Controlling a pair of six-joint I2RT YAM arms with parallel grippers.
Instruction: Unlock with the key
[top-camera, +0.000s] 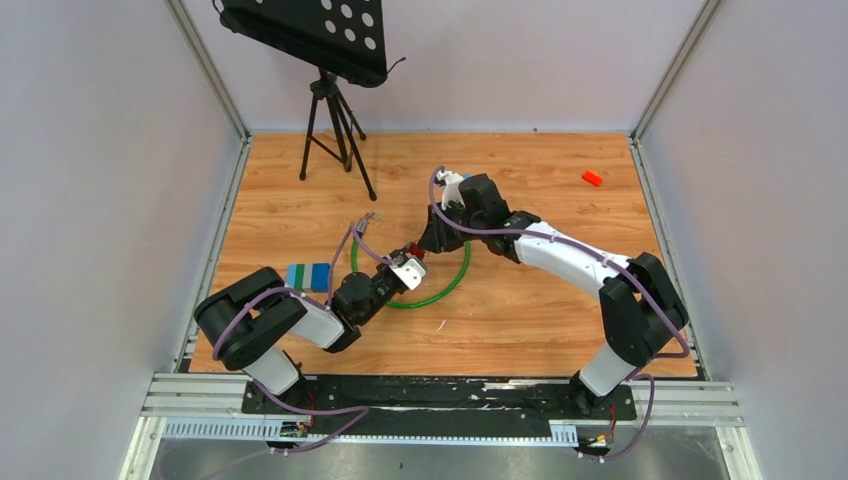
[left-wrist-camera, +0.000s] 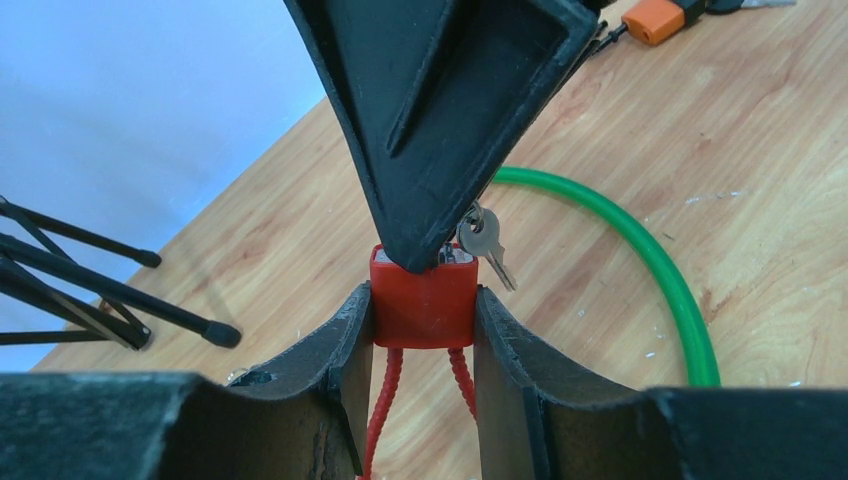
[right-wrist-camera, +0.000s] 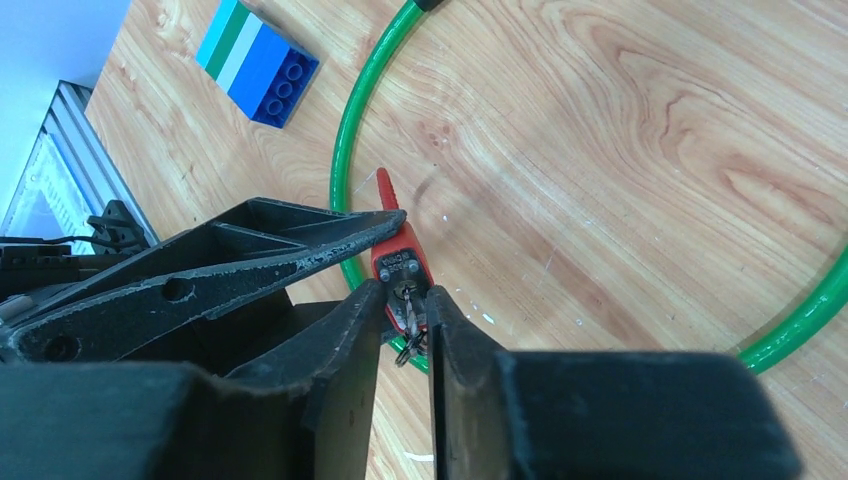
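In the left wrist view my left gripper is shut on the sides of a red padlock (left-wrist-camera: 424, 305), whose red shackle hangs below. My right gripper stands at the padlock's keyhole face (right-wrist-camera: 400, 265), its fingers a narrow gap apart. Metal parts of a key (right-wrist-camera: 408, 312) show between them; whether they grip it is unclear. A second key (left-wrist-camera: 480, 238) dangles beside the black right fingertip (left-wrist-camera: 412, 250) in the left wrist view. From above, both grippers meet over the table and hide most of the padlock (top-camera: 417, 250).
A green hose ring (top-camera: 445, 290) lies beneath the grippers. A blue, white and green block (top-camera: 308, 277) lies at the left, and a red block (top-camera: 592, 178) at the far right. A black music stand (top-camera: 338, 110) rises at the back left. The right side of the table is mostly clear.
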